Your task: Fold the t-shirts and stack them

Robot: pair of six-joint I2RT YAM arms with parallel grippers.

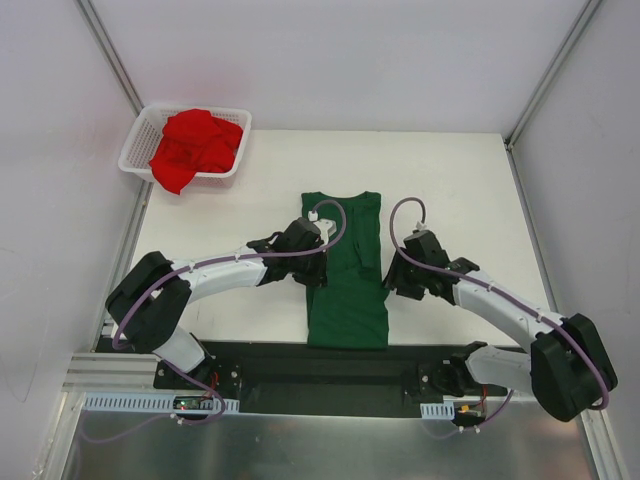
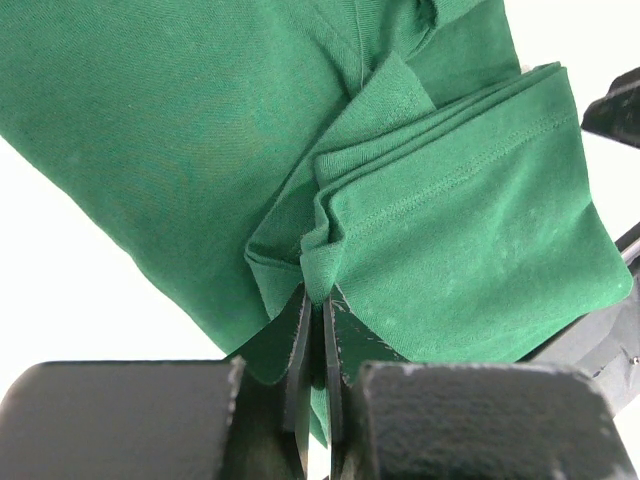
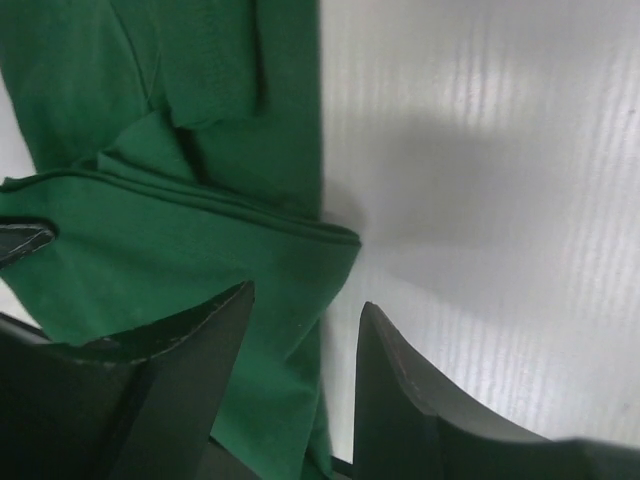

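The green t-shirt (image 1: 348,312) lies lengthwise on the table, its near part folded up over the far part. Across its middle runs a layered folded edge (image 2: 440,165). At the left end of that edge, my left gripper is shut with a pinch of the green cloth between its fingertips. My right gripper stands open above the other end, near the shirt's right-hand corner (image 3: 335,250). One of its fingers (image 3: 225,315) is over the cloth and the other over bare table. No cloth shows gripped there.
A white basket (image 1: 243,120) with a red cloth (image 1: 196,148) in it stands at the back left. Bare table (image 1: 450,180) lies to the right of the shirt and behind it. The table's front edge is close to the shirt's near end.
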